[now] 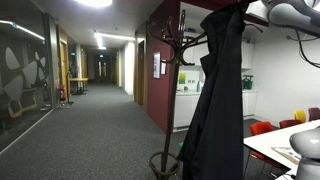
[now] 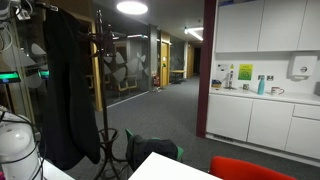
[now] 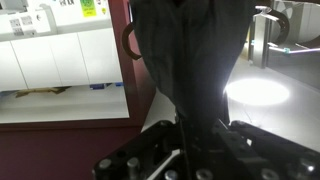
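Observation:
A long black coat (image 1: 215, 105) hangs down from my gripper, which is shut on the cloth near its top. In the wrist view the dark cloth (image 3: 190, 50) rises from between the fingers and hides the tips. A brown coat stand (image 1: 171, 100) with curved hooks stands just left of the coat in exterior view 1. Across exterior view 2, the coat (image 2: 68, 95) hangs in front and left of the stand's pole (image 2: 102, 80). Whether coat and stand touch, I cannot tell.
A white table (image 2: 165, 168) and red chair (image 2: 245, 168) stand in front, with a dark item (image 2: 150, 150) on a chair behind the table. White kitchen cupboards (image 2: 280, 125) line the wall. The corridor floor (image 1: 90, 125) is clear.

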